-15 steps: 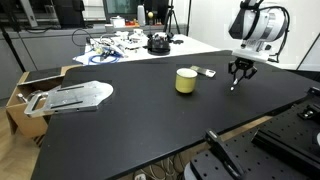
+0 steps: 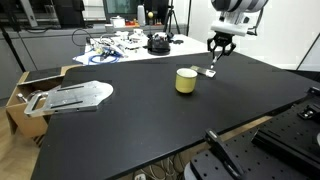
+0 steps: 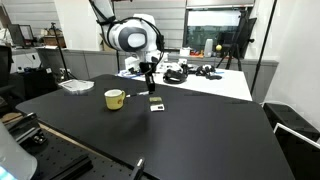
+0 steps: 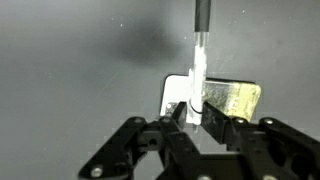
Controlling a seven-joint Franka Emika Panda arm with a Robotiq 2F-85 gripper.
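Observation:
A slim white marker with a black end [image 4: 201, 55] is held in my shut gripper, sticking out past the fingertips in the wrist view. Below it lies a flat block, part white and part yellowish [image 4: 232, 97], partly covered by the marker and the fingers. In exterior view 1 my gripper [image 2: 221, 46] hangs above the table at the right, close to the block [image 2: 206, 71]. Exterior view 2 has the block [image 3: 157, 104] on the table, with the gripper [image 3: 150, 80] above and behind it.
A yellow cup [image 2: 186, 80] stands on the dark table left of the block. A silver flat tray-like piece [image 2: 78, 97] lies at the far left. Cables and assorted gear [image 2: 118, 42] lie at the back. Much of the dark tabletop is bare.
In exterior view 1 my gripper has risen and shifted left, carrying the marker from the right part of the table to near the block. The cup and block have stayed put.

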